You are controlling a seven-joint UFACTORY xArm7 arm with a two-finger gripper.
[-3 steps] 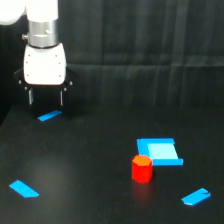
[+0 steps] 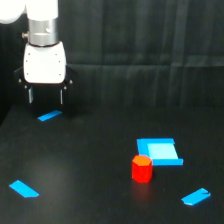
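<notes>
My gripper (image 2: 46, 97) hangs at the far left of the camera view, its two thin dark fingers wide apart and nothing visible between them. Below it, a small blue strip (image 2: 49, 115) lies on the dark table. Right of centre stands a red cylinder (image 2: 142, 169), upright and well away from the gripper. Just behind the cylinder is a flat blue piece (image 2: 155, 141) with a pale square on it; the cylinder overlaps its front left corner in this view.
Another blue strip (image 2: 24, 189) lies at the front left, and a similar one (image 2: 196, 197) at the front right. A dark curtain (image 2: 140, 80) closes off the back. The middle of the black table (image 2: 85, 155) is clear.
My gripper sits very slightly higher than a second ago. The cylinder and the blue pieces have stayed in place.
</notes>
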